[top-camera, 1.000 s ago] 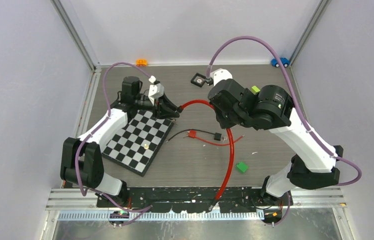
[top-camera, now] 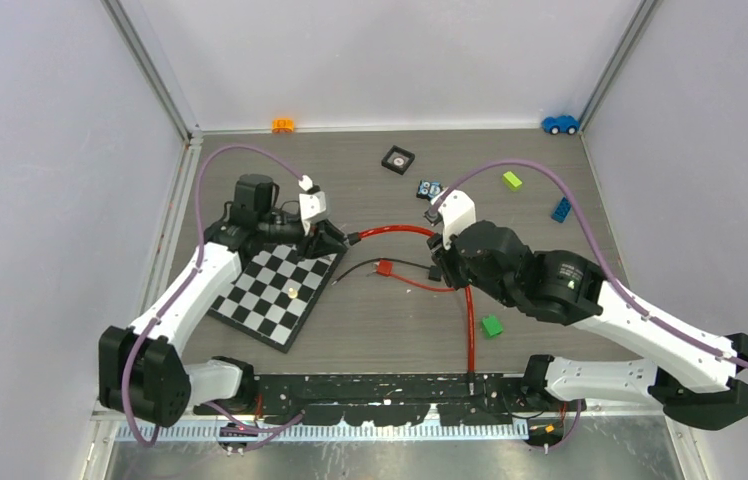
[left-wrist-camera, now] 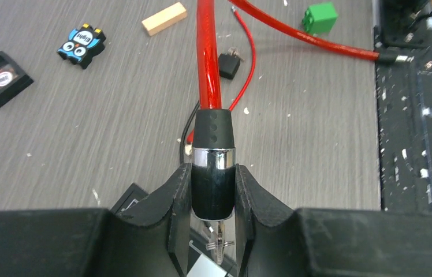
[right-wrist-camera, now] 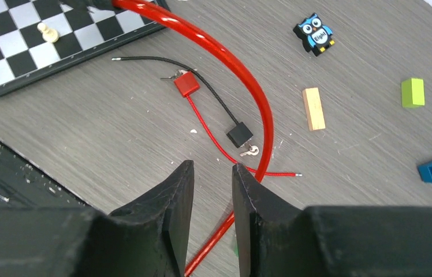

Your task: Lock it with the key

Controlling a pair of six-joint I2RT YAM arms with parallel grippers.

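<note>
A cable lock has a glossy red cable (left-wrist-camera: 208, 57) and a black and chrome lock body (left-wrist-camera: 213, 184). My left gripper is shut on that body, and a key (left-wrist-camera: 218, 242) sticks out of its lower end. From there the cable arcs to the right and down toward the front edge, ending in a black collar with a metal tip (left-wrist-camera: 401, 58). My right gripper is part open above the cable's lower stretch. In the right wrist view the red cable (right-wrist-camera: 268, 121) passes below and behind its fingers (right-wrist-camera: 248, 219), apparently not gripped.
A small red padlock (right-wrist-camera: 186, 83) and a black padlock (right-wrist-camera: 239, 134), each with a thin cable and key, lie mid-table. A chessboard (top-camera: 272, 292) is under the left arm. A green block (top-camera: 491, 326), an owl toy (right-wrist-camera: 314, 34) and other blocks lie about.
My right gripper moved lower. The left gripper shifted slightly left and down with the lock body. The cable's free end swung right at the front edge.
</note>
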